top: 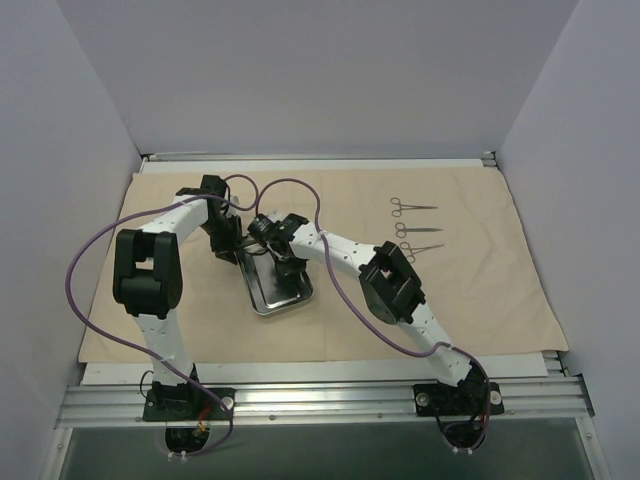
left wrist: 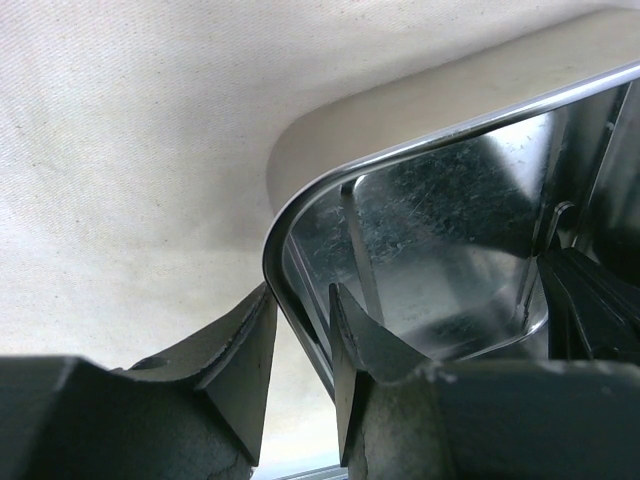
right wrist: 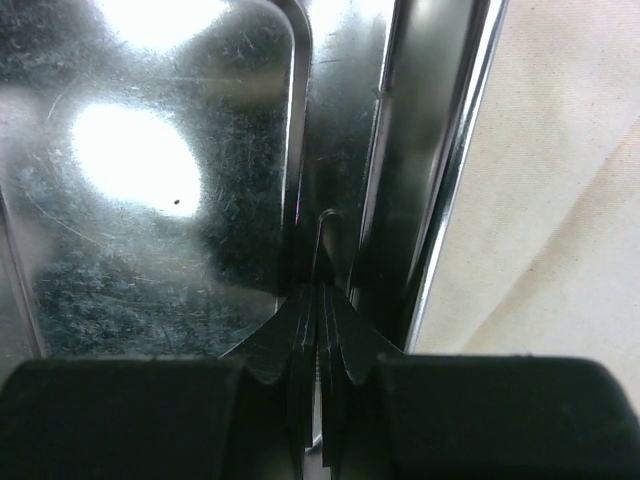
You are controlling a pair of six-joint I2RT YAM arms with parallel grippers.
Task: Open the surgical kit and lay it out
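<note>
A steel tray (top: 270, 300) lies on the beige cloth in the middle left. My left gripper is at the tray's rim (left wrist: 450, 130) near a corner, one finger each side of it, fingers part open. My right gripper is shut and points down inside the tray along its long side, by a raised ridge; I cannot make out anything held between its fingertips. Scissor-like instruments (top: 415, 208) lie in a column on the cloth at the right, several of them.
The cloth (top: 490, 300) is clear at the right front and around the instruments. Grey walls bound both sides. Purple cables arch over both arms.
</note>
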